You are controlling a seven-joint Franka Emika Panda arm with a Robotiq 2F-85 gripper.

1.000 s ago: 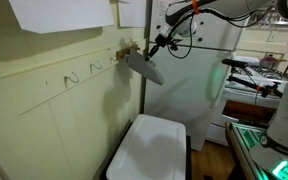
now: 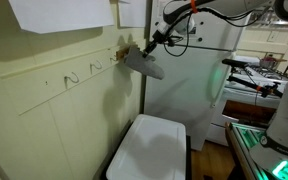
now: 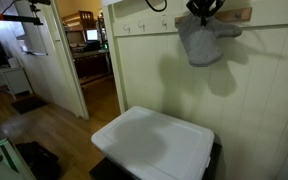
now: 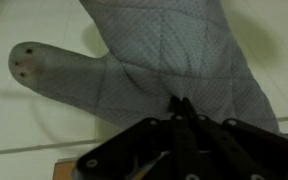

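Note:
A grey quilted oven mitt (image 2: 145, 64) hangs by the cream panelled wall, at the wooden hook rail (image 3: 234, 16). My gripper is shut on the mitt's cloth, and creases run out from its fingertips in the wrist view. The mitt's thumb (image 4: 59, 72) points left there, with a few small dark spots near its tip. In exterior view 2 the mitt (image 3: 206, 42) hangs just below the gripper, in front of the rail's right part. Whether it also rests on a hook is hidden.
A white lidded bin or table top (image 3: 154, 140) stands below, clear on top. Several bare hooks (image 2: 72, 77) line the wall to the left. A white fridge (image 2: 191, 80) stands beyond the mitt. Paper sheets (image 2: 46, 12) hang above the hooks.
My gripper and the mitt have shifted slightly up and toward the wall rail over the last second. The mitt stays at the gripper throughout; the surroundings look the same.

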